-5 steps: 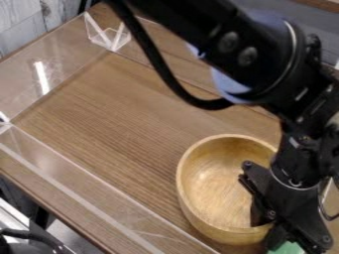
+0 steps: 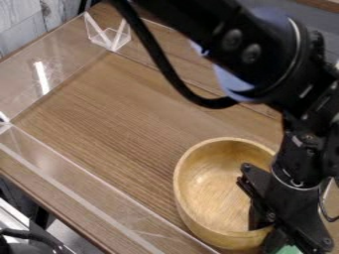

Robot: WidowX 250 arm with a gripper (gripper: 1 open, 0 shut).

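A yellow-tan wooden bowl (image 2: 207, 194) sits at the lower right of the table, tilted slightly toward the viewer. The black gripper (image 2: 260, 204) stands at its right side, shut on the bowl's rim, with its fingers partly hiding that edge. A small green object (image 2: 286, 248) shows at the bottom right beneath the gripper, mostly hidden.
The wooden table (image 2: 119, 114) is clear across the middle and left, with a transparent edge strip along the left and front. A clear plastic holder (image 2: 109, 31) stands at the back left. A black cable arcs from the arm over the table.
The gripper and bowl have shifted slightly toward the left and down in the view, with the gripper still on the rim.
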